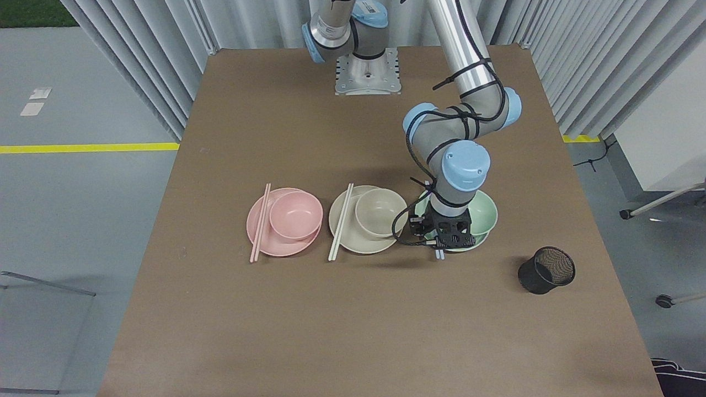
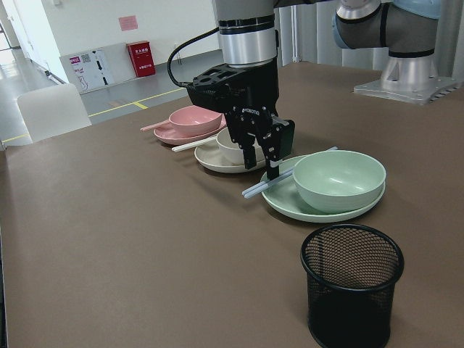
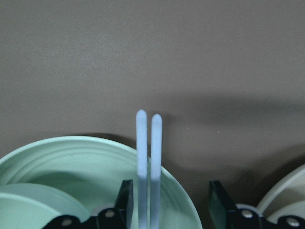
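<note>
My gripper is open, lowered over the green plate [image 2: 293, 206], with its two fingers either side of a pair of pale blue chopsticks [image 3: 142, 157] that lie across the plate's rim, tips out over the table. A green bowl [image 2: 337, 174] sits on that plate. In the front view the gripper hides much of that setting. Left of it stand a cream plate and bowl [image 1: 382, 209] with white chopsticks [image 1: 340, 222], then a pink plate and bowl [image 1: 295, 215] with pink chopsticks [image 1: 261, 223].
A black mesh pen holder [image 1: 546, 270] stands right of the green setting, toward the front. The front half of the table [image 1: 351, 331] is clear. My arm [image 1: 365, 75] is mounted at the back edge.
</note>
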